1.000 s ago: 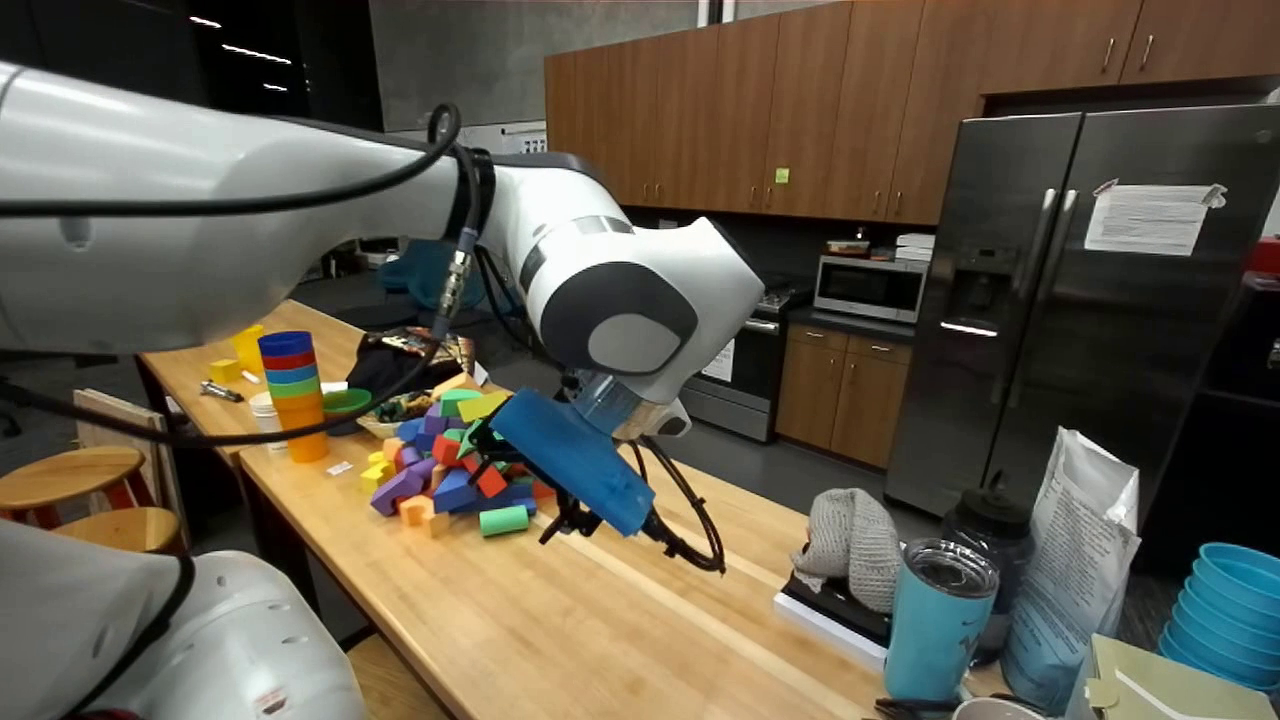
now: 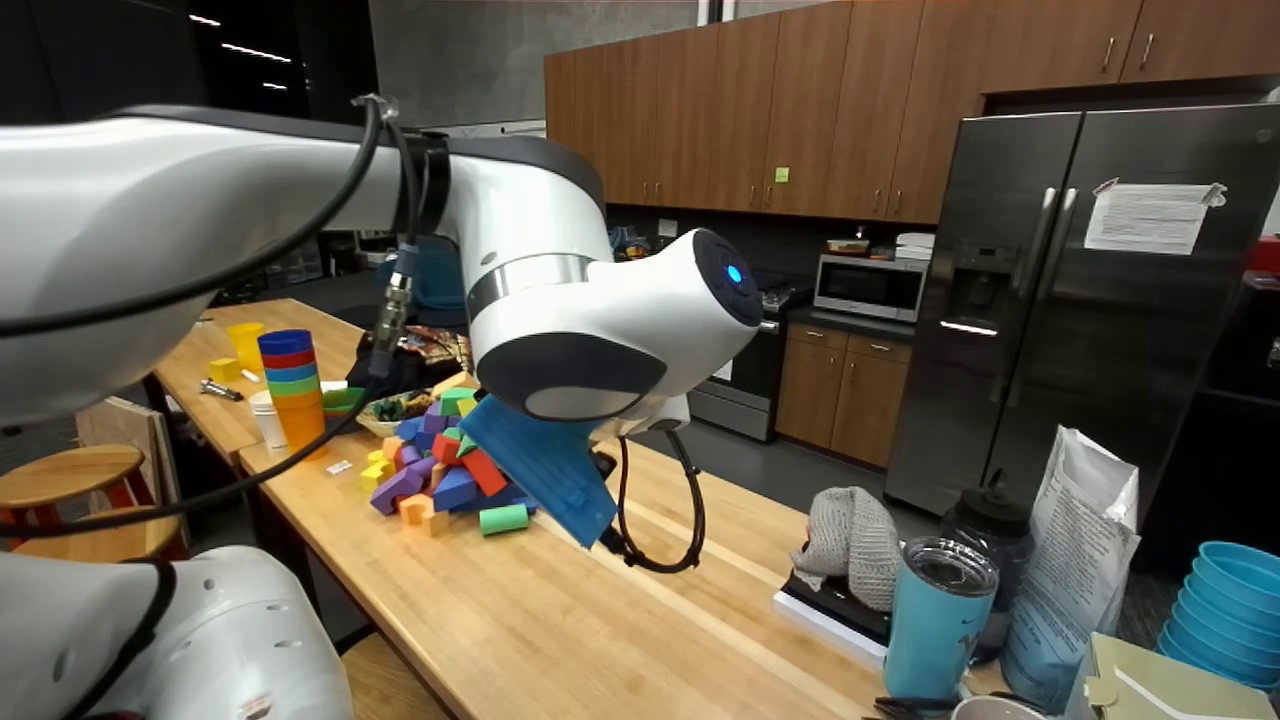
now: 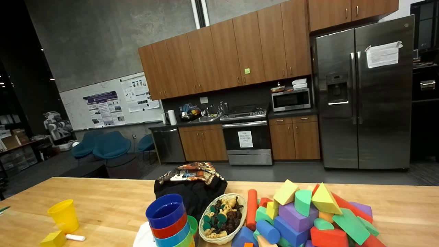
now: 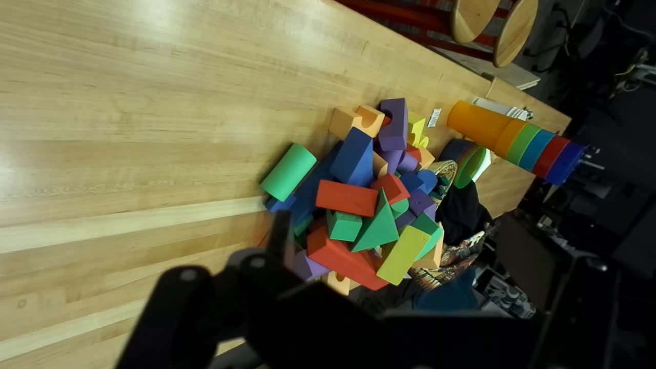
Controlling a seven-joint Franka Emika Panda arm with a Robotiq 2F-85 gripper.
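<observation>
My gripper stands open in the wrist view, its dark fingers [image 4: 281, 240] wide apart at the bottom of the picture. Nothing shows held between them. Beyond lies a heap of coloured blocks, among them a red block [image 4: 347, 198], a green triangle [image 4: 379, 225] and a yellow block [image 4: 403, 255]. A green cylinder [image 4: 288, 171] rests at the heap's edge. In exterior view 1 a blue-wrapped part [image 2: 540, 468] of the arm covers the gripper's fingers and some of the heap. Exterior view 2 shows the blocks without the arm.
Stacked cups [image 2: 292, 386] stand beyond the heap, near a basket [image 3: 222, 218] of small figures and a dark cloth [image 3: 191, 187]. A teal tumbler [image 2: 941, 614] and a grey knit item [image 2: 849, 546] occupy the table's near right. Between them and the blocks, the tabletop [image 2: 624, 624] is bare.
The arm's wrist has shifted left and turned in exterior view 1. The gripper's dark fingers, visible before, are now hidden behind the blue wrap. The blocks look unmoved.
</observation>
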